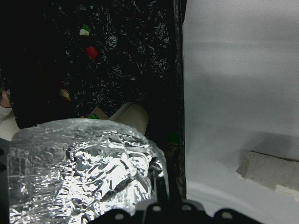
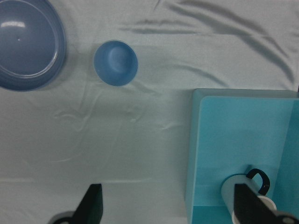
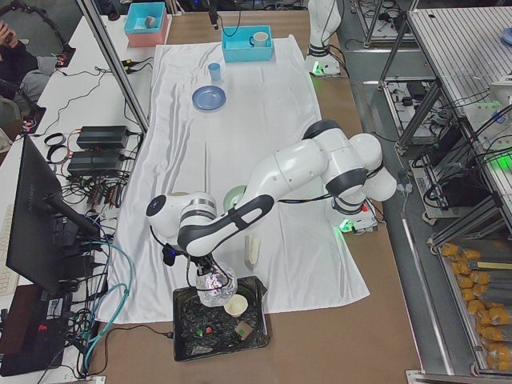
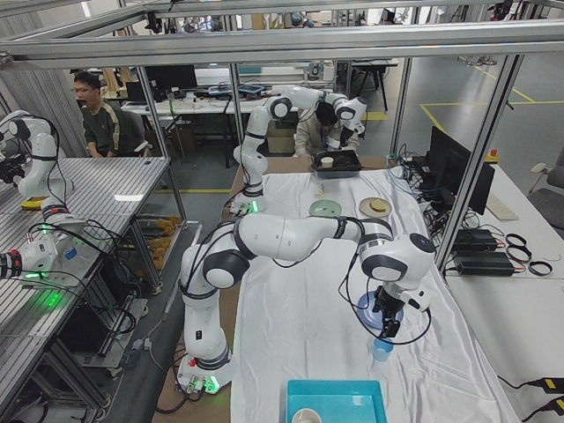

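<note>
My left gripper [image 3: 204, 264] is shut on a crumpled silver foil piece [image 1: 88, 168] [image 3: 216, 288], held over the far edge of a black-lined bin [image 3: 200, 336]. The bin contains a cream cup [image 3: 236, 306] and small red and green scraps [image 1: 92, 51]. My right gripper stands open, high above the far end of the cloth, near a blue cup [image 2: 115, 63], a blue plate [image 2: 28, 42] and a teal box [image 2: 240, 135] with a mug [image 2: 233, 189] in it.
A green plate [image 4: 325, 208] and a tan plate with food [image 4: 375, 207] lie on the white cloth. A pale strip [image 3: 252, 250] lies beside the bin. Monitor and cables crowd the table at the left.
</note>
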